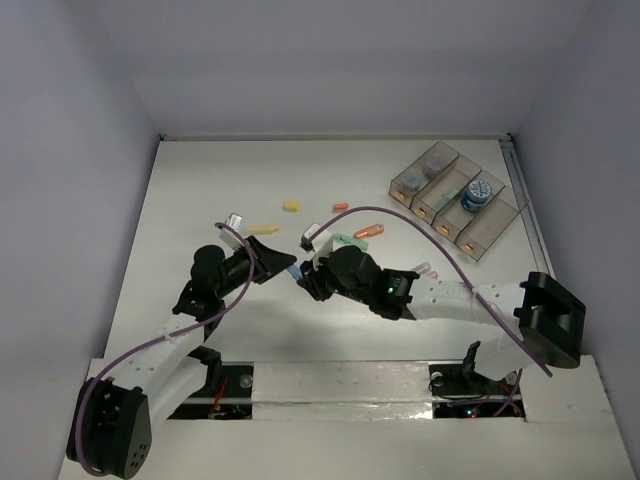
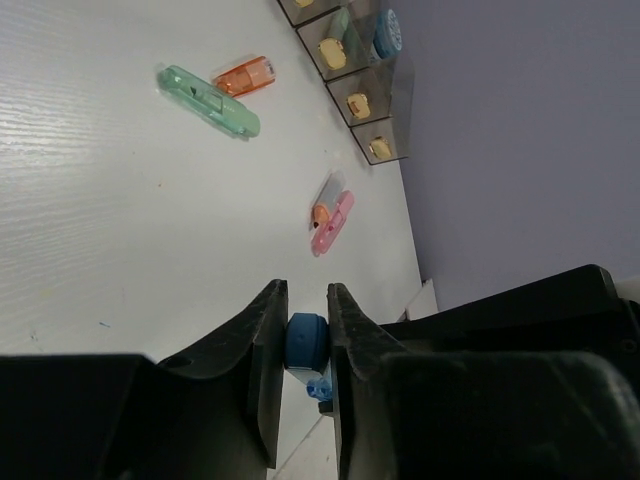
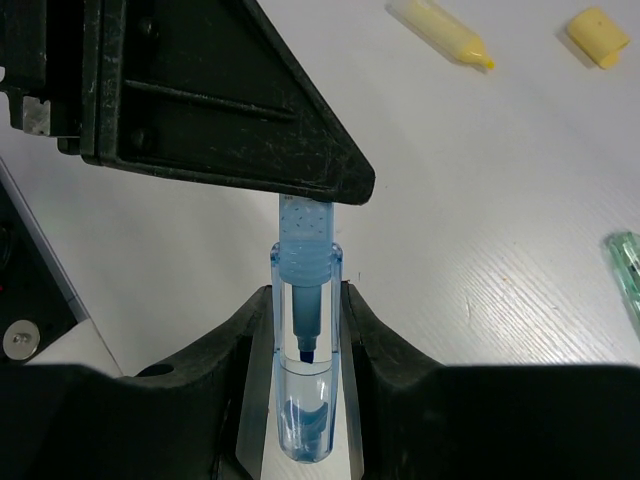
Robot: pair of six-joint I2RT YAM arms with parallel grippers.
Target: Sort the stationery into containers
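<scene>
Held between both grippers is a blue marker [image 1: 295, 271], its tip inside a clear blue cap [image 3: 307, 410]. My left gripper is shut on the blue marker's body, whose end [image 2: 307, 335] shows between its fingers. My right gripper is shut on the cap. Lying on the table are a yellow marker [image 3: 445, 32], a yellow cap [image 1: 291, 206], an orange cap [image 1: 340, 207], an orange piece [image 2: 244, 76], a green piece [image 2: 210, 102], a pink piece [image 2: 333, 222] and a clear piece with an orange end [image 2: 326, 199].
A clear container with several compartments [image 1: 480, 240] stands at the back right; a blue-lidded jar [image 1: 476, 195] and other items sit inside. The back left of the table is bare. Both arms meet low over the middle of the table.
</scene>
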